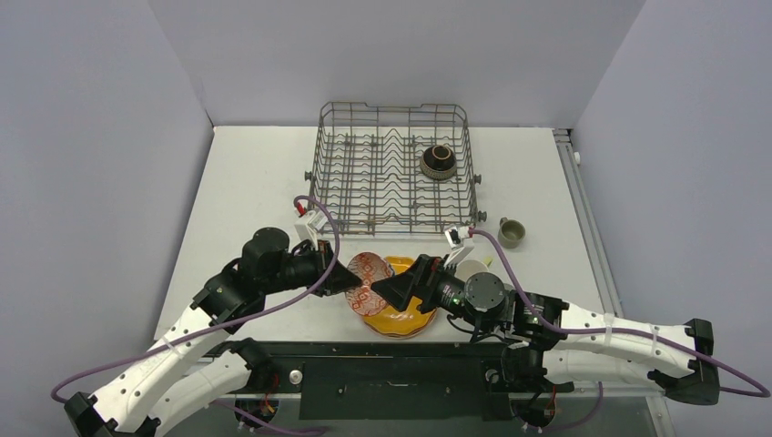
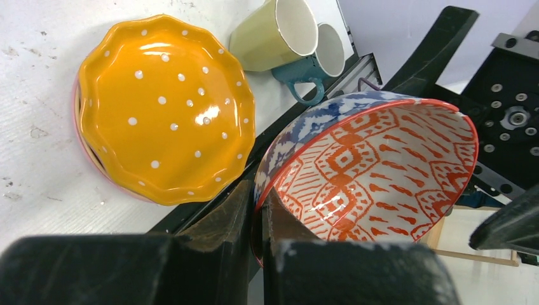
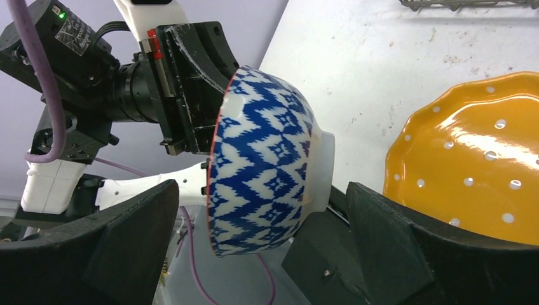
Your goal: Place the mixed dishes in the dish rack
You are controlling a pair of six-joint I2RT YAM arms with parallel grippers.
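Note:
A bowl (image 1: 366, 285), red-patterned inside and blue-and-white outside, is tipped on its side in the air, left of the yellow plate. My left gripper is shut on its rim. Its blue outer wall (image 3: 257, 162) shows between the fingers of my right gripper, which stands open facing it; whether they touch I cannot tell. On the table lies the yellow dotted plate (image 2: 168, 108), stacked on another dish. The wire dish rack (image 1: 391, 177) stands behind, with dark stacked dishes (image 1: 439, 161) at its right side.
A green mug (image 1: 512, 233) stands right of the rack. Near the plate are a pale yellow cup (image 2: 273, 35) and a teal mug (image 2: 311, 67). The rack's left and middle are empty. Table left of the rack is clear.

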